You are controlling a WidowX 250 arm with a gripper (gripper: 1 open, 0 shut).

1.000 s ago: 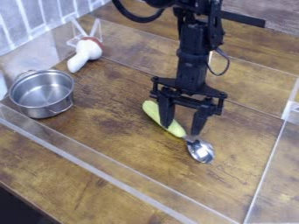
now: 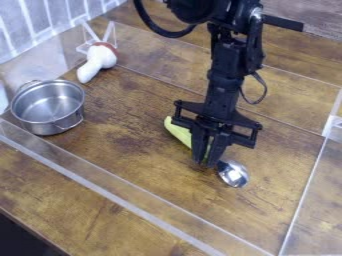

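My black gripper (image 2: 206, 150) is low over the wooden table at the centre right, its fingertips brought together and shut, over a pale green long object (image 2: 179, 131) and partly hiding it. A silver spoon (image 2: 233, 174) lies just to the lower right, its bowl visible and its handle hidden under the gripper. I cannot tell whether the fingertips touch either thing.
A steel pot (image 2: 48, 106) stands at the left. A white toy-like object (image 2: 96, 62) lies at the upper left. The wooden table (image 2: 134, 190) is clear in front.
The fingers have closed together since a second ago, and the gripper has moved slightly down, covering more of the green object and the spoon's handle.
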